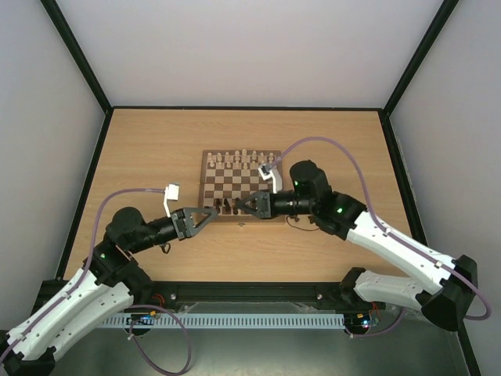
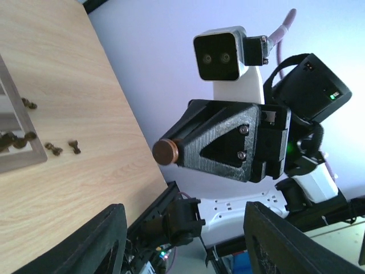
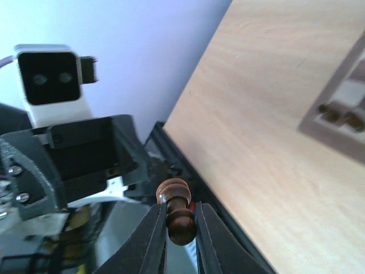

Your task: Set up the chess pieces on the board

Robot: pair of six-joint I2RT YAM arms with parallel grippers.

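A dark brown chess piece [image 3: 178,214] is pinched between the fingertips of my right gripper; its round base [image 2: 165,152] faces the left wrist camera. In the top view, that right gripper [image 1: 239,205] is over the near side of the chessboard [image 1: 240,184]. My left gripper [image 1: 217,213] is close to it, to the left, fingers open and empty; its two fingers [image 2: 100,242] stand wide in the left wrist view. Light pieces [image 1: 244,155] line the board's far side. Several dark pieces [image 1: 226,206] stand near its close edge, partly hidden by the grippers.
Loose dark pieces [image 2: 74,146] lie on the wooden table just off the board's corner in the left wrist view. The table [image 1: 337,145] is bare around the board's far side. Both grippers are close together near the board's front edge.
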